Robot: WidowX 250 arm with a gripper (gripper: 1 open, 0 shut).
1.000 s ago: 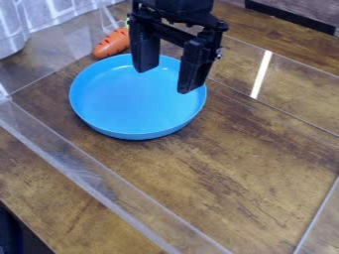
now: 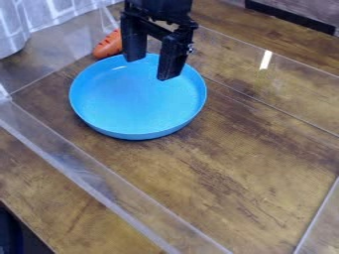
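Note:
My black gripper (image 2: 153,55) hangs open at the top middle, over the back rim of a round blue plate (image 2: 135,104), with nothing visible between its fingers. An orange carrot (image 2: 106,45) lies behind the plate, partly hidden by the gripper.
The wooden table (image 2: 245,169) is clear to the right and in front. Clear panels or edges run along the left side and far right, and a crumpled pale cloth or plastic sits at the top left.
My gripper has moved up and back, toward the far side of the plate, and looks smaller in view. The plate and carrot look unmoved.

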